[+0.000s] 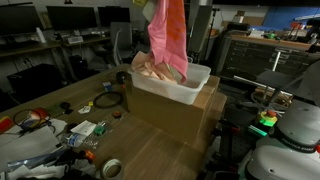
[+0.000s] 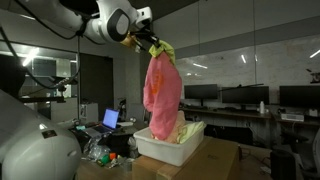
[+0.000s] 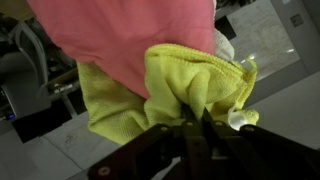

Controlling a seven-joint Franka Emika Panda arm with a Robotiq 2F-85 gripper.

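Note:
High above the white bin (image 2: 168, 149), my gripper (image 2: 152, 43) is shut on a yellow cloth (image 2: 165, 49). A long pink cloth (image 2: 160, 90) hangs down with it toward the bin. From the wrist, the yellow cloth (image 3: 180, 85) is bunched at the dark fingertips, and the pink cloth (image 3: 140, 40) spreads beyond it. Whether the fingers pinch the pink cloth too is hidden. In exterior view 1 the pink cloth (image 1: 170, 42) reaches down to the bin (image 1: 195, 93), while the gripper is above the picture. Pale cloth (image 1: 152, 68) lies inside the bin.
The bin stands on a cardboard box (image 1: 165, 106) on the wooden table (image 1: 135, 145). Cables, tools and small parts clutter the table's left side, with a tape roll (image 1: 112, 168) near the front. Bare table lies between the clutter and the box.

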